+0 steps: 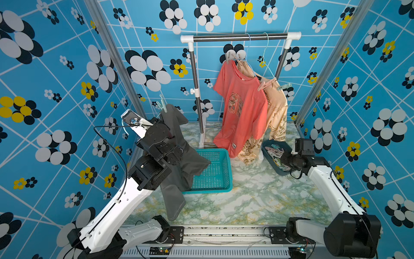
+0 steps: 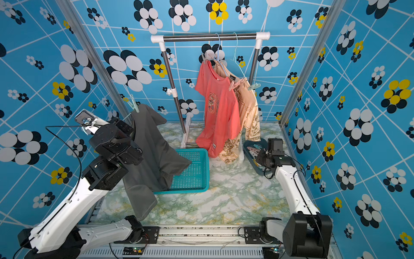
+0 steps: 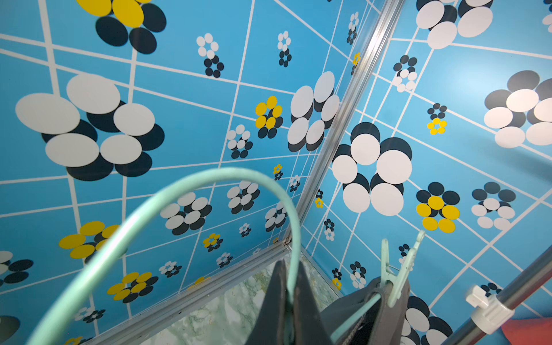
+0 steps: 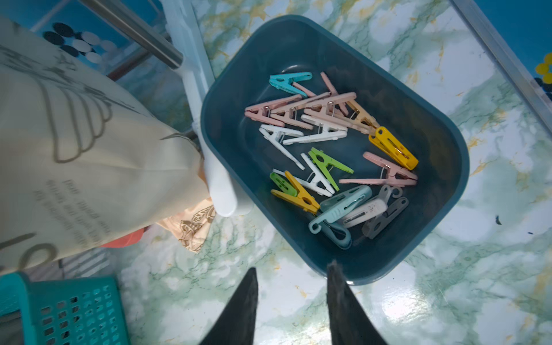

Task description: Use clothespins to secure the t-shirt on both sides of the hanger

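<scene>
A dark grey t shirt hangs at the left with its lower part draped over a teal basket. My left gripper is shut on the mint hanger by its hook, whose wire runs down between the fingers. One mint clothespin is clipped at a shoulder of the shirt; the other shoulder is hidden behind my left arm. In the right wrist view my right gripper is open and empty, just in front of the dark bin. Several clothespins in it include a light blue one and a yellow one.
A metal rack stands at the back, holding a coral shirt and a beige patterned garment on hangers. The teal basket sits mid-table. Marble tabletop to its right is clear.
</scene>
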